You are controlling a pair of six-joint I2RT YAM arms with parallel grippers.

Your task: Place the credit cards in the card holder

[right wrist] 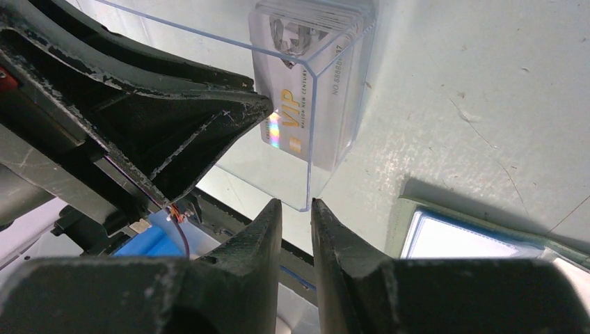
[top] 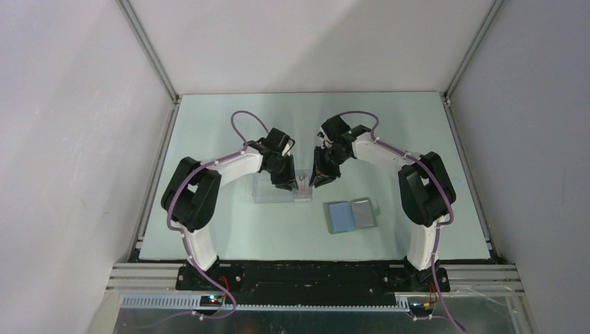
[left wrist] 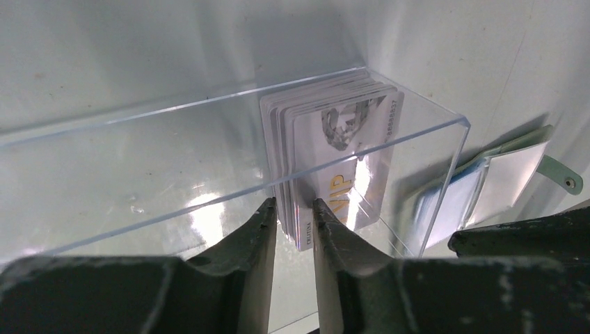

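Note:
A stack of white VIP cards [left wrist: 341,149] leans at one end inside a clear plastic box [top: 271,196]. Over the stack, my left gripper is part open; its fingertips reach the cards' edge, and whether one touches them cannot be made out. Just outside the box corner nearest the cards, my right gripper is slightly open, with the box's clear corner showing between its fingertips. The green card holder [top: 351,216] lies open and flat to the front right, with clear pockets over a blue side and a grey side.
The holder's strap [left wrist: 560,174] sticks out at its side. The two grippers stand close together at the box end. Free table [top: 278,236] lies in front of the box and around the holder.

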